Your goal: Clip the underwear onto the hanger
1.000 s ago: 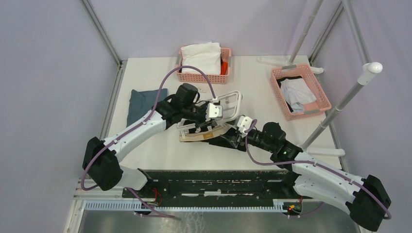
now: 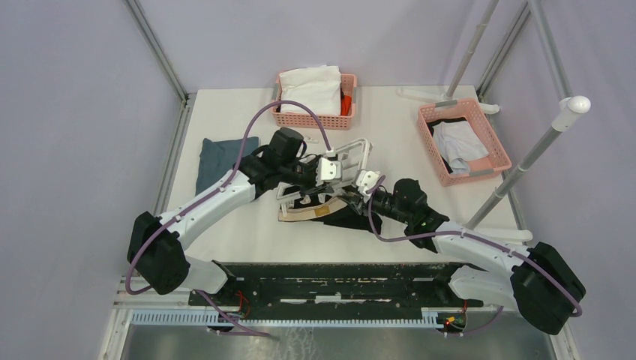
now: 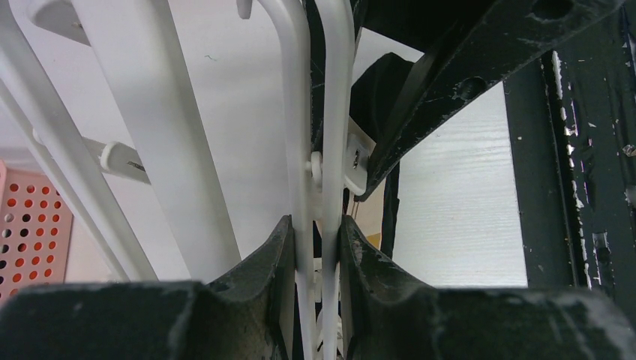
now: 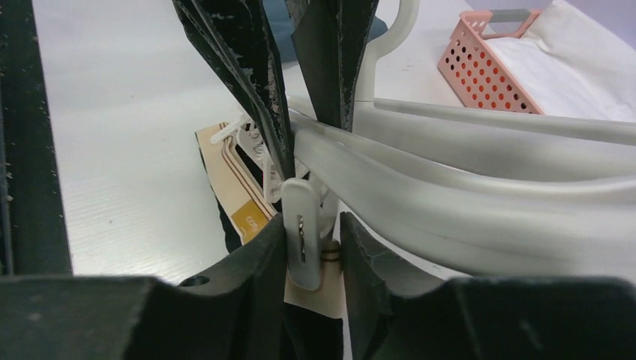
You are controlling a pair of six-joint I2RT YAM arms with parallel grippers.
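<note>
A white plastic hanger (image 2: 358, 154) is held above the table by my left gripper, shut on its white bars. The black underwear (image 2: 352, 223), with a beige waistband (image 2: 304, 215), lies under the hanger. In the right wrist view, my right gripper has its fingers around a white clip (image 4: 300, 217) and the beige band edge, part open or closing; whether it grips them firmly is unclear. Several other clips show along the hanger behind the fingers of my left gripper.
Pink baskets with folded cloth stand at the back (image 2: 311, 120) and right (image 2: 495, 154). A dark teal cloth (image 2: 214, 161) lies at left. A white pole frame (image 2: 517, 172) rises along the right side.
My right gripper has moved up and leftward, closer to the hanger and left gripper. The hanger has shifted slightly.
</note>
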